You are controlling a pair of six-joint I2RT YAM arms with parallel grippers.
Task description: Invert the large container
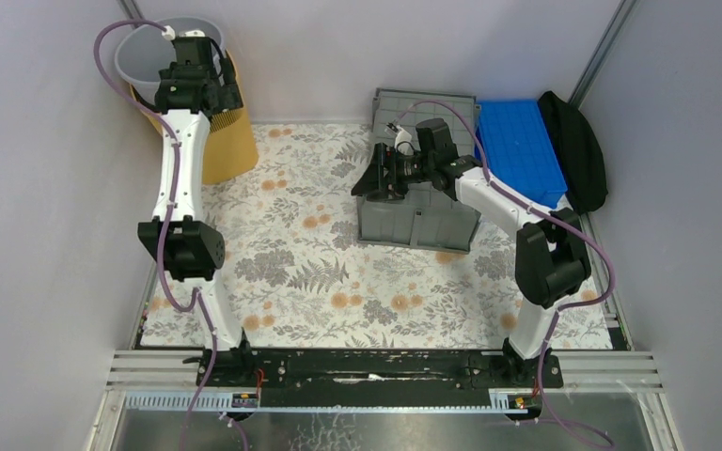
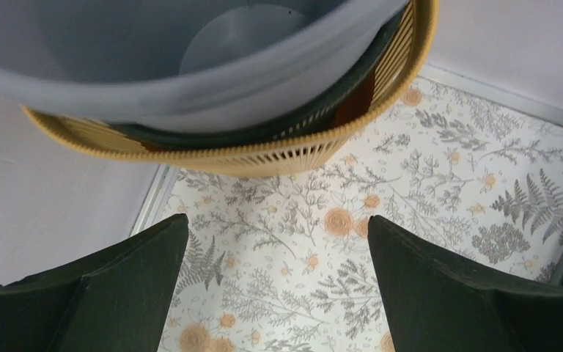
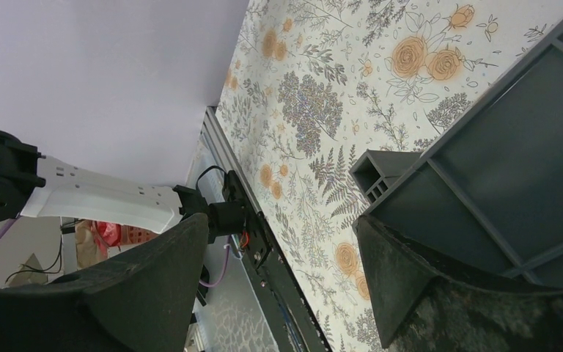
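A large dark grey ribbed container (image 1: 418, 218) stands right of the table's middle in the top view. Its ribbed wall (image 3: 506, 169) fills the right side of the right wrist view, with a small hollow handle block (image 3: 383, 170) on it. My right gripper (image 1: 383, 174) is open at the container's left side. One of its fingers (image 3: 403, 293) overlaps the container's edge; whether they touch, I cannot tell. My left gripper is also open, at the back left by the nested bins, and nothing lies between its fingers.
At the back left, a grey tub (image 1: 141, 61) sits inside a yellow basket (image 1: 230, 150). A blue crate (image 1: 522, 150) and a black bag (image 1: 573, 150) stand to the container's right. Floral tabletop (image 1: 291, 263) lies bare in the middle and front.
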